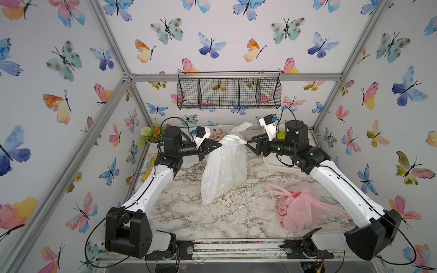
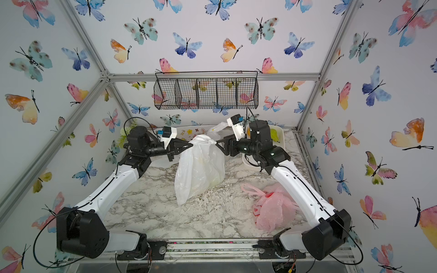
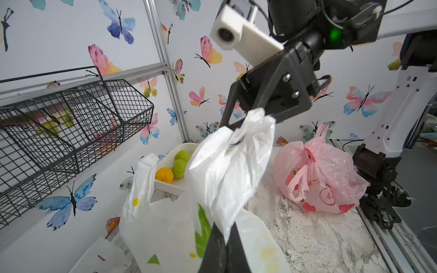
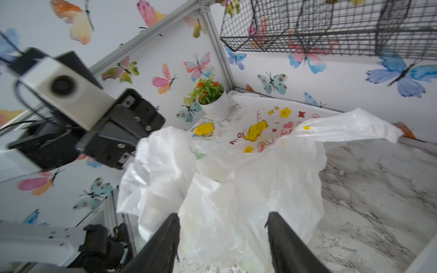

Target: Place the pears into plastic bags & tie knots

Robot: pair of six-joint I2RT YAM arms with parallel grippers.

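A white plastic bag (image 1: 225, 170) stands in the middle of the table, its lower part bulging and faintly greenish in the top views; its contents are mostly hidden. My left gripper is shut on thin white plastic at the bag's upper left, where a gathered handle rises above the fingertips. On the other side, my right gripper is open, its two fingers spread in front of the bag, with nothing clamped. Another strip of the bag's top sticks up toward the back right. Green fruits that look like pears (image 3: 181, 163) lie in a white tray (image 3: 173, 187).
A pink bag (image 1: 298, 207), its top gathered, sits at the right front. An orange fruit (image 3: 164, 175) shares the tray. A potted plant (image 4: 214, 101) stands at the back left, and a wire basket (image 1: 229, 93) hangs on the rear wall. The front middle table is bare.
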